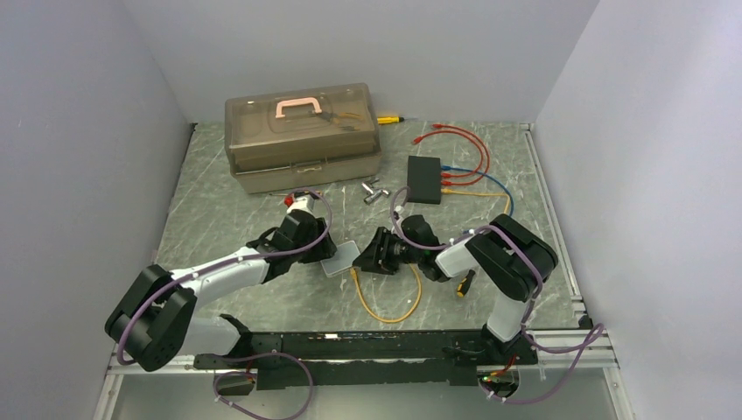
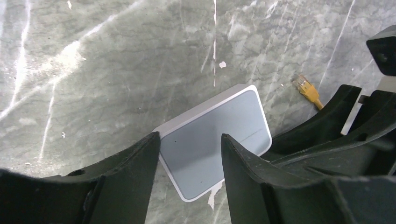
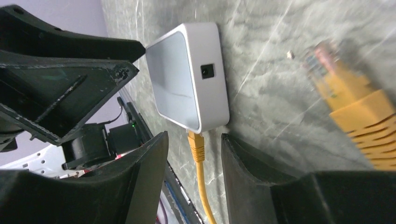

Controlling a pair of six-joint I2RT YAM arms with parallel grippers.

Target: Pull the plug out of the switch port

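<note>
A small white switch box with a grey face [image 2: 205, 135] lies at the table's middle. My left gripper [image 1: 329, 245] is at its left end, shut on the box, though the contact is partly hidden. In the right wrist view, a yellow plug [image 3: 196, 145] meets the lower edge of the switch [image 3: 210, 88], its tip hidden there. My right gripper stands open, the plug showing between its fingers with gaps on both sides. A second yellow plug [image 2: 307, 90], with a clear tip, lies loose on the table beyond the right gripper.
The yellow cable [image 1: 385, 320] loops in front of the right gripper. A black box [image 1: 424, 180] with red, blue and yellow cables sits behind. At the back left stands a brown toolbox [image 1: 302, 140]. A screwdriver [image 1: 466, 283] lies beside the right arm.
</note>
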